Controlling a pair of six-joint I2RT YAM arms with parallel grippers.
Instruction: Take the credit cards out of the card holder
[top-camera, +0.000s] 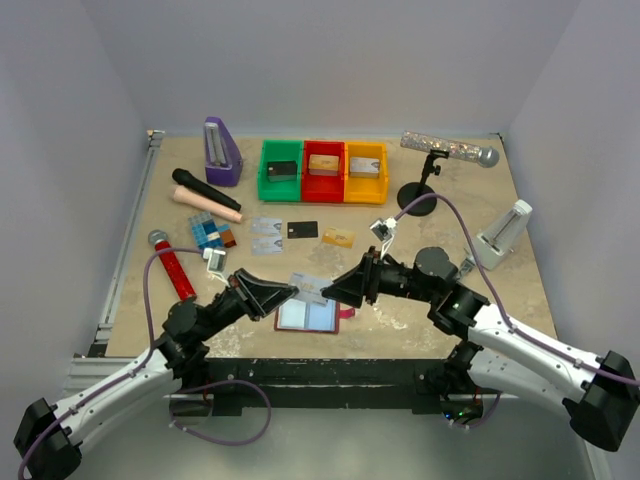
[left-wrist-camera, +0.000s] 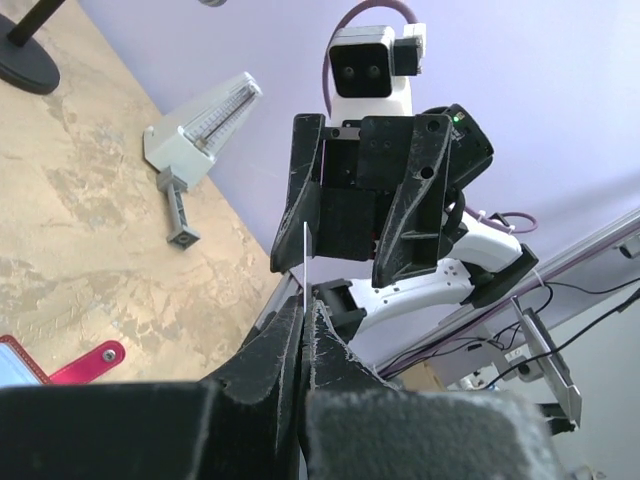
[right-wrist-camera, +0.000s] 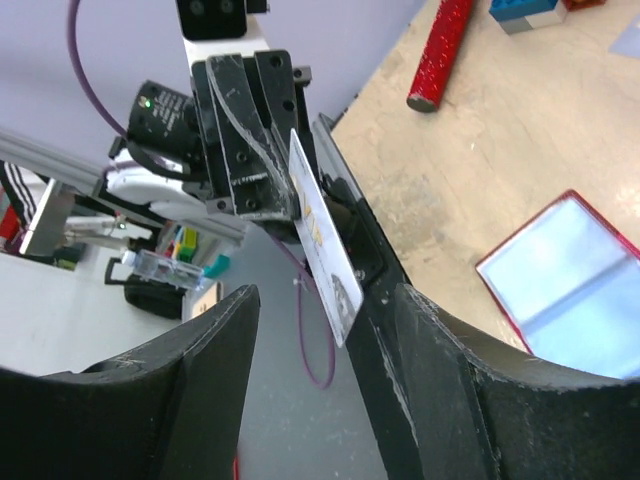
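My left gripper (top-camera: 294, 291) is shut on one end of a pale credit card (top-camera: 309, 287), which stands edge-on in the left wrist view and shows its printed face in the right wrist view. Around the card's far end, my right gripper is open, with a finger on either side and visible gaps. Below the card lies the open card holder (top-camera: 307, 317), pale blue inside with a red-brown edge. Its red strap (left-wrist-camera: 88, 363) sticks out to the right. On the table are two pale cards (top-camera: 266, 244), a black card (top-camera: 302, 229) and a gold card (top-camera: 338, 237).
Green (top-camera: 264, 172), red (top-camera: 322, 189) and yellow (top-camera: 377, 190) bins at the back each contain a card. Microphones (top-camera: 172, 268) and blocks (top-camera: 206, 232) occupy the left; a microphone stand (top-camera: 417, 199) and a white device (top-camera: 500, 236) the right. The table's front right is clear.
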